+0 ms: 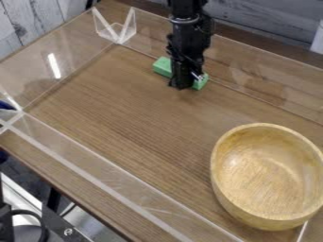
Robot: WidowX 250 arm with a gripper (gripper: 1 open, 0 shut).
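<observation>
The black gripper (184,77) reaches down from the top centre of the view onto a green object (164,66) lying on the wooden table (113,132). The fingertips are low over or against it, and the gripper covers its middle, so whether they touch it is hard to tell. The fingers look closed, with nothing clearly visible between them.
A large tan bowl (267,170) occupies the lower right. A clear angular container (116,24) stands at the upper left. Black cables lie at the bottom left corner. The middle and left of the table are open.
</observation>
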